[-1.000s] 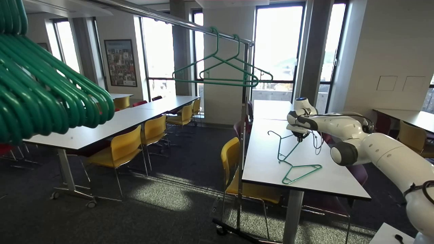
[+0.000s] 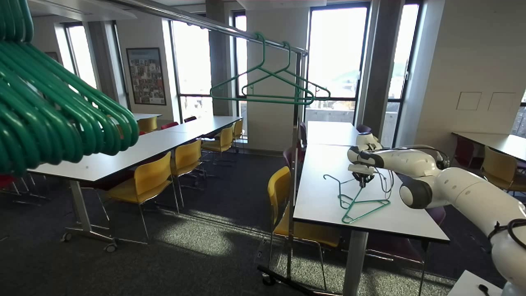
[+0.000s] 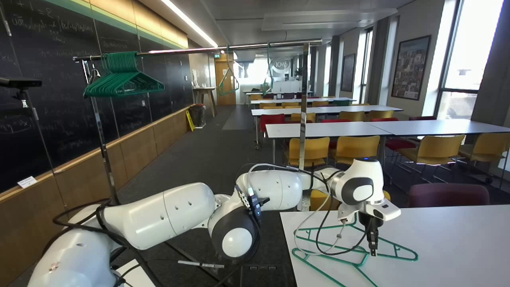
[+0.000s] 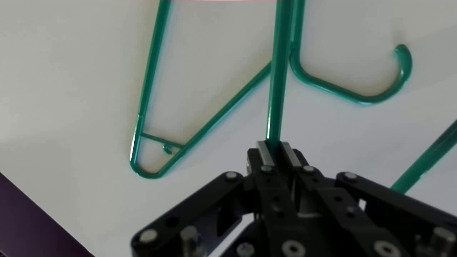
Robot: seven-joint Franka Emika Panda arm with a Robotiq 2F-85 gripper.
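Two green plastic hangers overlap at the white table [image 2: 320,197]. My gripper points down and is shut on a straight bar of the upper green hanger [image 4: 278,85], which runs up from between the fingertips in the wrist view. Under it, the lower green hanger [image 4: 222,112] lies on the tabletop, its rounded corner to the left. A hook [image 4: 364,100] shows to the right of the held bar; which hanger it belongs to is hard to tell. From the side, the gripper [image 3: 373,253] is low, close above the table.
A metal rail [image 2: 222,29] carries two separate green hangers [image 2: 261,98] near its end and a dense bunch of hangers [image 3: 122,79] at the other. The rack's upright post [image 2: 296,133] and a yellow chair [image 2: 279,190] stand by the table edge. The table's far part is clear.
My gripper has come down toward the table and slightly nearer the camera. The hook seen by it has dropped too, and the hangers' outlines now overlap more.
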